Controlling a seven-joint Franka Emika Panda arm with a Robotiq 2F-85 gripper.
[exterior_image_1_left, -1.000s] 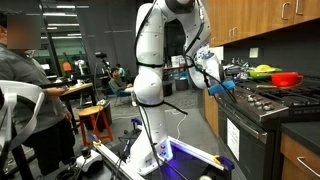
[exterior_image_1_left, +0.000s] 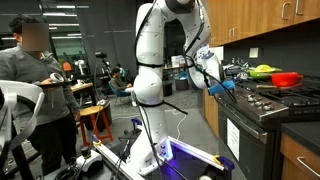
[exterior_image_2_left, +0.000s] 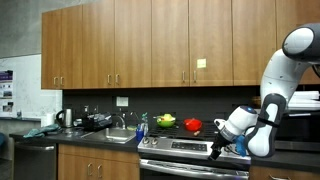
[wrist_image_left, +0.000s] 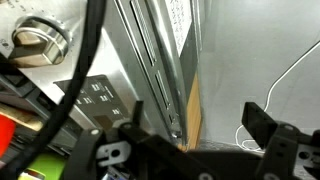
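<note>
My gripper is open, with nothing between its fingers. It points down in front of the stove (exterior_image_2_left: 190, 146), close to the stove's front edge, as the second exterior view shows. In the wrist view, the steel stove front and a round knob (wrist_image_left: 40, 45) lie at the left, with bare grey floor below on the right. A red pot (exterior_image_1_left: 286, 79) sits on the stovetop, beyond the gripper. Near it is a bowl of green and yellow items (exterior_image_2_left: 166, 120).
The sink (exterior_image_2_left: 115, 131) and a blue bottle (exterior_image_2_left: 144, 128) are left of the stove. Wooden cabinets (exterior_image_2_left: 150, 55) hang above. A person (exterior_image_1_left: 45, 85) stands at the far left of the first exterior view. Open floor lies before the oven.
</note>
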